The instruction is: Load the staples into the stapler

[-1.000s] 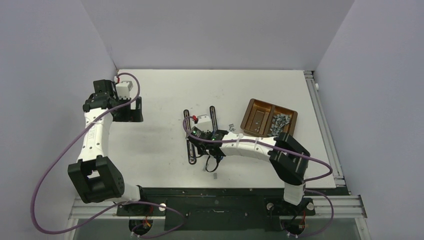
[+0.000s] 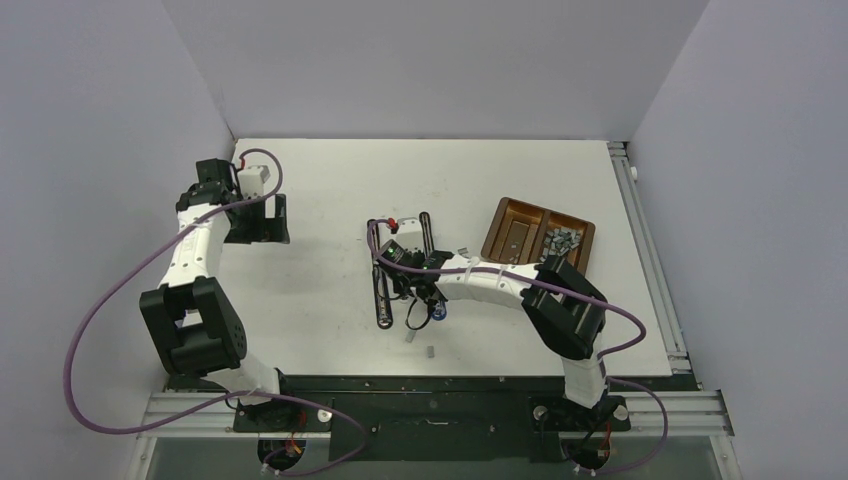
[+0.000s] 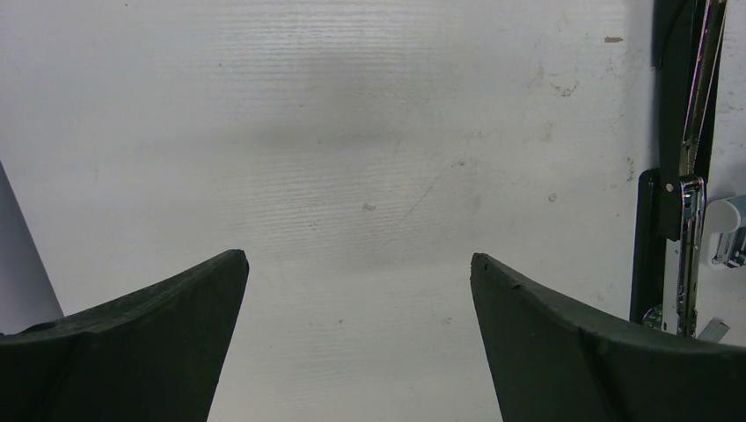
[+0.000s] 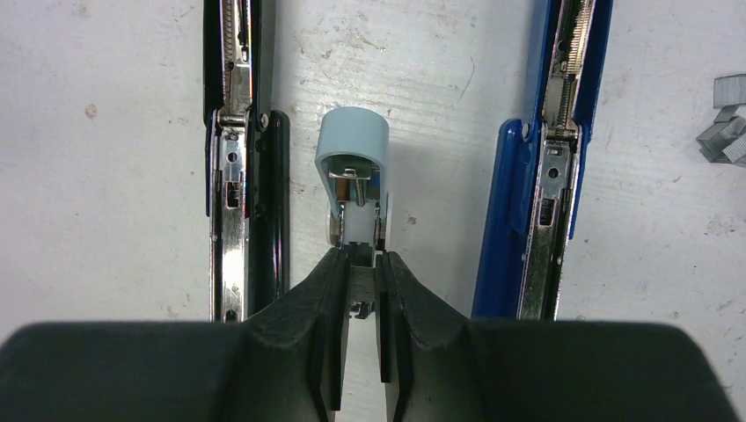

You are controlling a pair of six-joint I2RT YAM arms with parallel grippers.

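An open black stapler (image 4: 233, 211) and an open blue stapler (image 4: 506, 229) lie lengthwise, with a small pale-blue device (image 4: 352, 127) between them. My right gripper is over that device's lower end, fingers closed on a small grey piece, probably staples; whether it touches the device is unclear. My left gripper stands open and empty at the table's left, with the black stapler (image 3: 691, 211) at the right edge of its view.
A brown two-compartment tray (image 2: 515, 215) with grey staple pieces stands at the right. Loose staple strips (image 4: 730, 92) lie right of the blue stapler, others (image 2: 430, 352) near the front edge. The left and back of the table are clear.
The right arm has moved slightly toward the back of the table, over the staplers. The left arm has shifted slightly rightward.
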